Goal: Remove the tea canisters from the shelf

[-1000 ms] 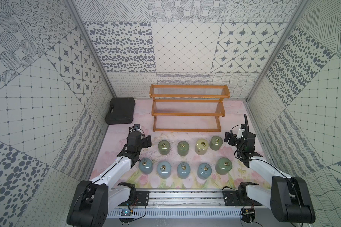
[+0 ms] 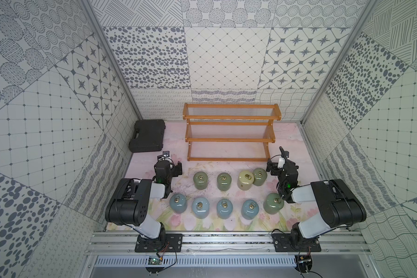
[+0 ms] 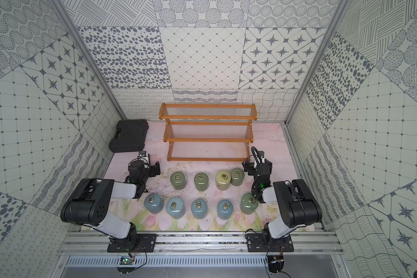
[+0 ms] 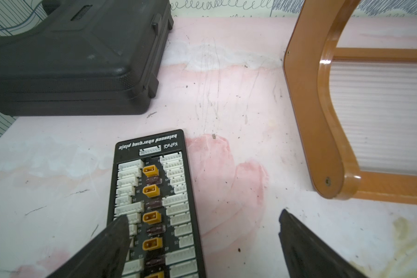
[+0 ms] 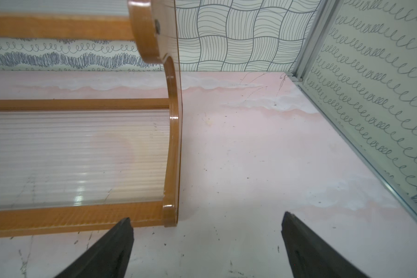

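The wooden shelf stands at the back, and no canister shows on any of its tiers. In front of it, tea canisters fill the table in two rows. The back row has green ones, such as this green canister, plus a yellow canister touching the rightmost green canister. Several blue canisters and a larger green canister make up the front row. My left gripper is open and empty, left of the rows. On the right, my right gripper is open and empty beside the shelf's right foot.
A black case lies at the back left, with a charging board in front of it under my left gripper. Free table shows right of the shelf. My right arm is close to the larger green canister.
Both forearms have folded in over the table. My right gripper has moved left, and the rightmost back-row green canister has shifted left against the yellow one. My left gripper shifted slightly left.
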